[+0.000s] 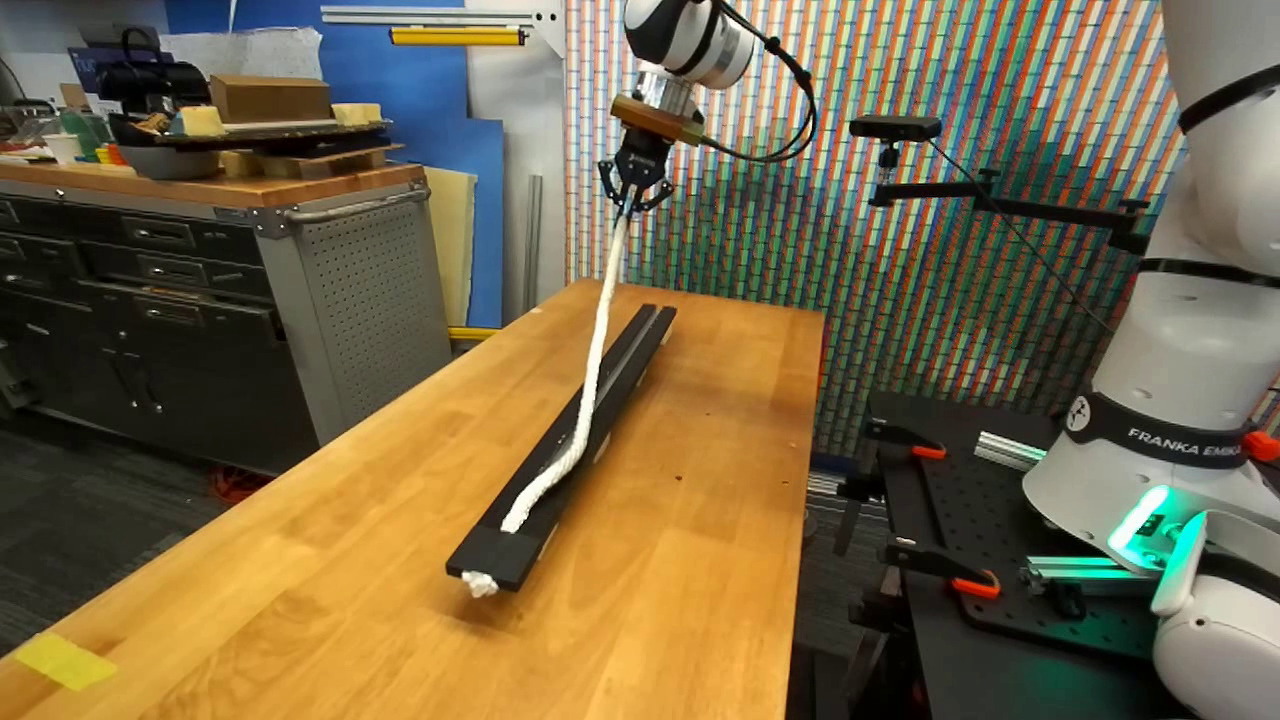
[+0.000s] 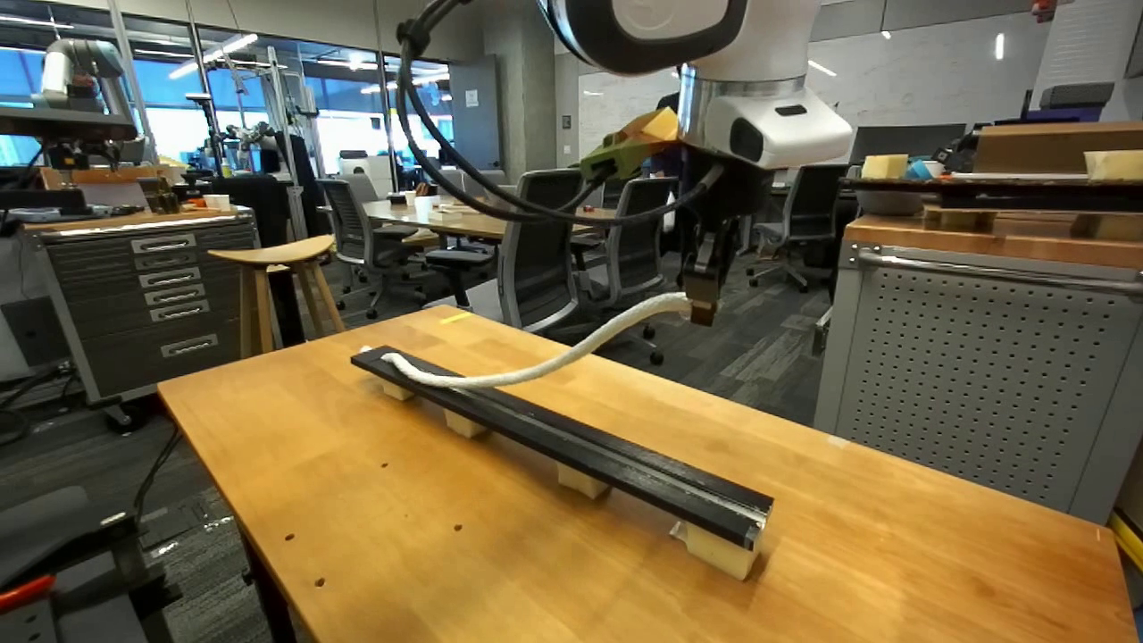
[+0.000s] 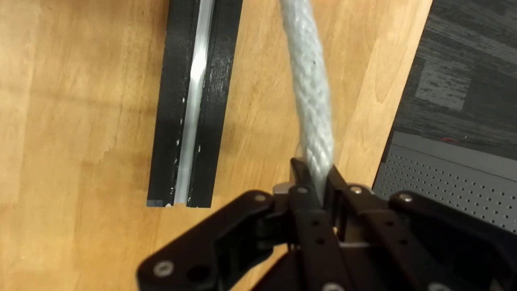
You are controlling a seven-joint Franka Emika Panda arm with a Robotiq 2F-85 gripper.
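Note:
A thick white rope (image 1: 596, 342) rises from the near end of a long black channel (image 1: 648, 348) up to my gripper (image 1: 632, 199). High above the table, the gripper is shut on the rope's upper part; in the wrist view the rope (image 3: 310, 82) runs down between the fingers. Its other end passes under the black cap at the channel's near end, where a frayed tuft (image 1: 480, 584) sticks out. In exterior view 2 the rope (image 2: 536, 371) lies over the channel near that end, then curves up through the air. Most of the channel is bare.
Small wooden blocks (image 2: 584, 480) hold the channel above the wooden table (image 2: 354, 493). Around it the tabletop is clear, apart from yellow tape (image 1: 66, 660) at a corner. A perforated grey cabinet (image 2: 975, 364) stands beyond the table's edge.

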